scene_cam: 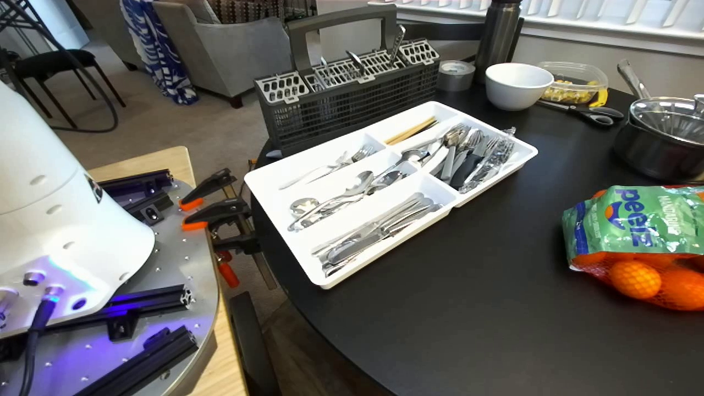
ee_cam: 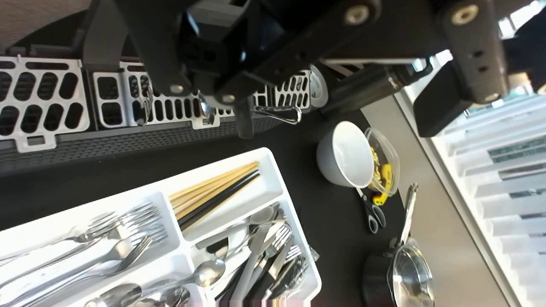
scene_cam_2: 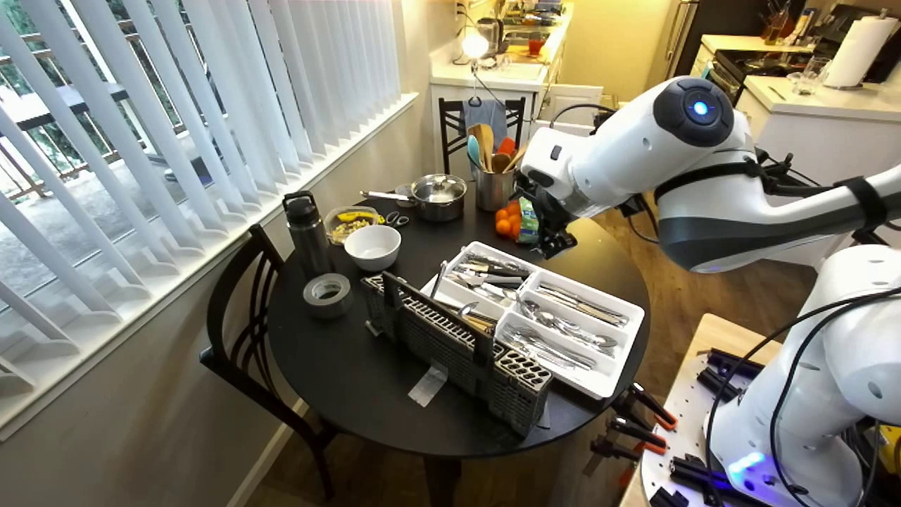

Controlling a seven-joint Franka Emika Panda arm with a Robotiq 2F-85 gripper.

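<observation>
My gripper is open, its two dark fingers spread wide with nothing between them. In exterior view 2 the gripper point(scene_cam_2: 557, 243) hangs above the table, past the tray's far edge. It is out of exterior view 1. A white cutlery tray point(scene_cam: 284, 181) lies on the black table, with forks point(ee_cam: 138, 220), spoons point(scene_cam: 303, 207), knives point(scene_cam: 383, 231) and chopsticks point(ee_cam: 215, 192) in separate compartments. Mixed utensils point(scene_cam: 472, 158) fill another compartment. Beside the tray stands a grey dishwasher cutlery basket point(scene_cam: 343, 99), a few utensils point(ee_cam: 279, 112) poking out of its slotted top.
A white bowl point(scene_cam: 518, 86), food container point(scene_cam: 577, 82), scissors point(scene_cam: 590, 115), tape roll point(scene_cam: 455, 75) and dark bottle point(scene_cam: 498, 36) stand toward the window. A lidded pot point(scene_cam: 663, 148) and a bag of oranges point(scene_cam: 633, 244) sit opposite. The table's front point(scene_cam: 495, 317) is bare.
</observation>
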